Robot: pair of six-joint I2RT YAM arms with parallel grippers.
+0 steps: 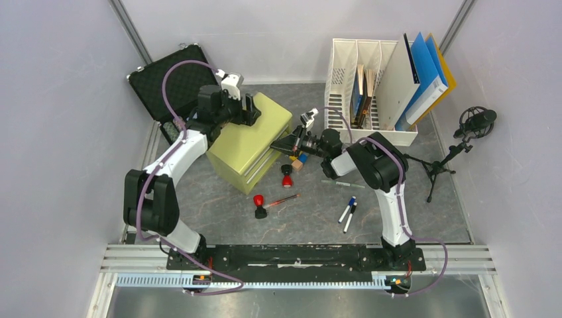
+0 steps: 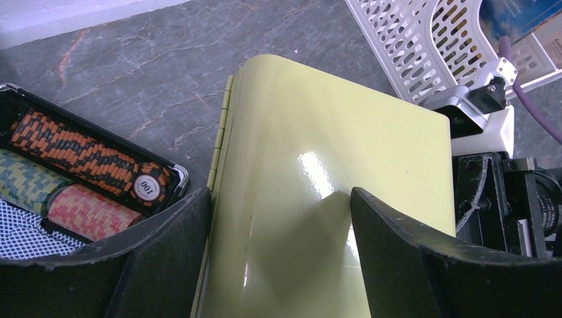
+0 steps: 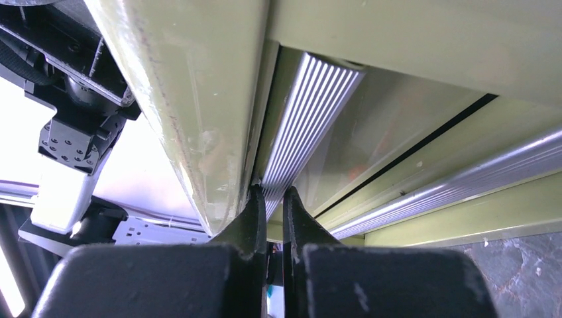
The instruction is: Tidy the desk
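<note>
A pale green metal drawer cabinet point(image 1: 242, 146) stands angled on the desk. My left gripper point(image 1: 248, 109) hangs over its upper end, and in the left wrist view its fingers are apart against the glossy top point(image 2: 278, 132). My right gripper point(image 1: 283, 144) is at the drawer fronts; in the right wrist view it is shut on a ridged silver drawer handle point(image 3: 308, 116). A second handle point(image 3: 450, 185) runs beside it. Stamps point(image 1: 287, 175), pens point(image 1: 346, 212) and small blocks point(image 1: 297, 165) lie on the desk.
An open black case point(image 1: 159, 86) with chip racks is behind the cabinet at left. A white organizer point(image 1: 397, 138) with books and folders stands back right, a microphone on a stand point(image 1: 464, 146) at right. The front of the desk is fairly clear.
</note>
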